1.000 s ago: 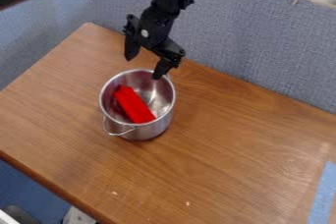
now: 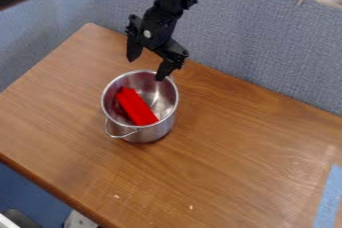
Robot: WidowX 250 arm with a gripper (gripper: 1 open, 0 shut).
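Note:
A steel pot (image 2: 160, 124) with a wire handle stands on the wooden table. Inside it lies a red block (image 2: 135, 106), tilted along the pot's interior. My black gripper (image 2: 146, 61) is open above the pot's back rim, one finger reaching down near that rim and the other out to the back left. Nothing shows held between them.
The wooden table (image 2: 254, 142) is clear to the right and left of the pot. Grey padded walls (image 2: 267, 42) border the back and left. A light blue strip (image 2: 329, 197) lies at the right edge.

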